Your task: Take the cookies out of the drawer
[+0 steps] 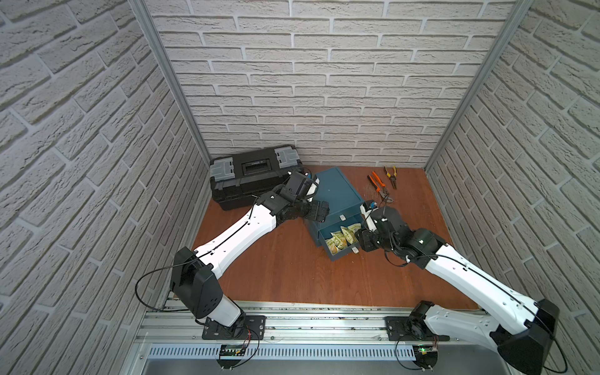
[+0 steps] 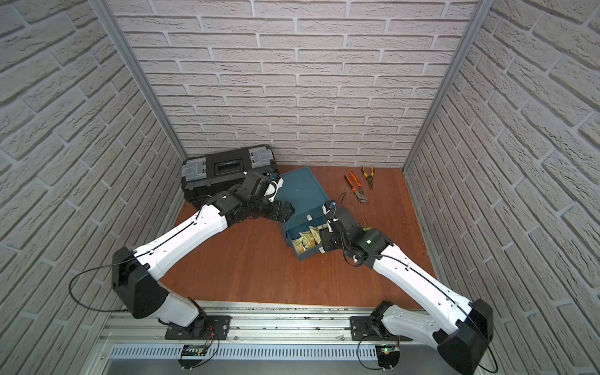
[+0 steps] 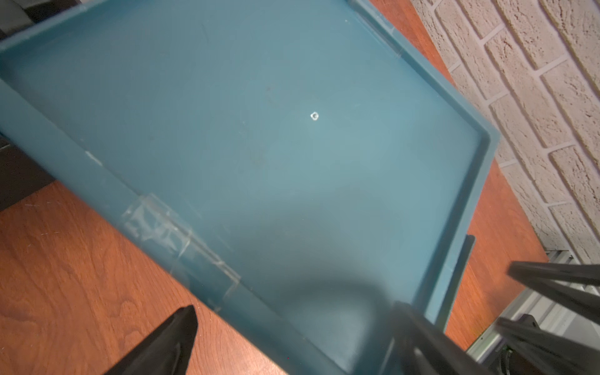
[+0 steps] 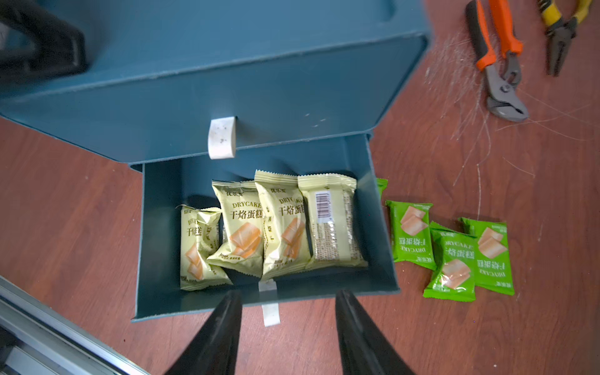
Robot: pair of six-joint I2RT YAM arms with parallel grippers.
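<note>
Several cream cookie packets (image 4: pixel 284 222) lie side by side in the pulled-out lower drawer (image 4: pixel 378 250) of a blue cabinet (image 4: pixel 250 93). Green cookie packets (image 4: pixel 455 265) rest on the table to the drawer's right in the right wrist view. My right gripper hangs above the drawer's front edge with its fingers (image 4: pixel 218 331) apart and nothing between them. Over the left side of the cabinet is my left gripper (image 1: pixel 322 212); its blurred fingers (image 3: pixel 165 340) stand wide apart in the left wrist view, across the cabinet top's rim. Whether they touch it, I cannot tell.
A black toolbox (image 1: pixel 256 172) stands at the back left. Orange-handled pliers (image 4: pixel 493 62) and yellow-handled pliers (image 4: pixel 560 40) lie behind the green packets. The wooden table (image 1: pixel 281 278) is clear in front of the drawer.
</note>
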